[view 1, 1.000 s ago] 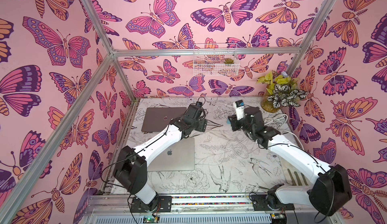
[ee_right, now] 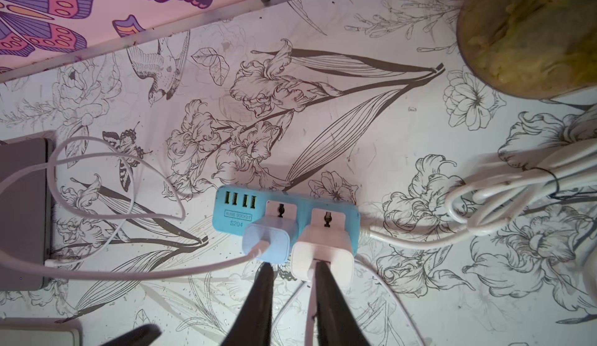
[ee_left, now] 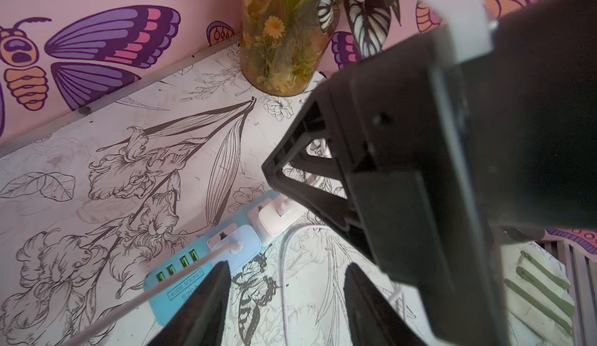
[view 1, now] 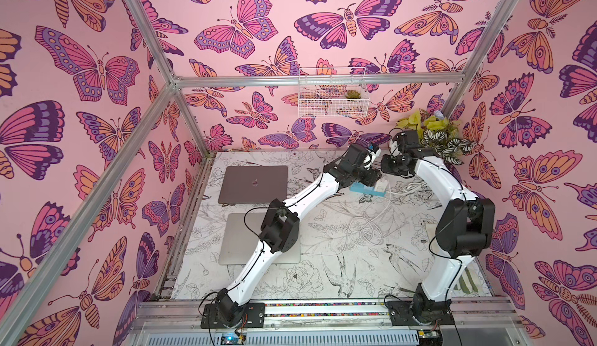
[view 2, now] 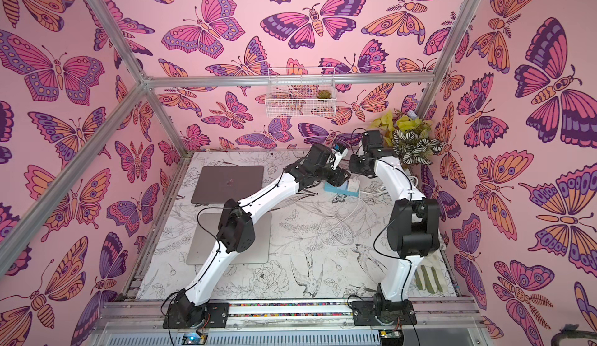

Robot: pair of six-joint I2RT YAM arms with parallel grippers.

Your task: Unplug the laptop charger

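The blue power strip (ee_right: pixel 224 209) lies on the table toward the back right with two plugs in it: a pale blue plug (ee_right: pixel 267 240) and a white charger (ee_right: pixel 323 259), each with a cable. My left gripper is over the strip, its fingers apart with no object seen between them. My right gripper hangs above the strip by the white charger, its fingertips apart; whether anything is between them is unclear. In the left wrist view the right gripper's dark body hides part of the strip's right end.
A dark laptop (view 1: pixel 252 181) and a silver laptop (view 2: pixel 205 240) lie on the left. A plant in a vase (ee_left: pixel 279 47) stands at the back right corner beside coiled white cable (ee_right: pixel 528 190). A cloth (ee_left: pixel 534 283) lies front right. Both grippers are close together.
My left arm has reached right toward the strip. My right arm has risen and moved back, so both grippers now meet above the strip near the vase.
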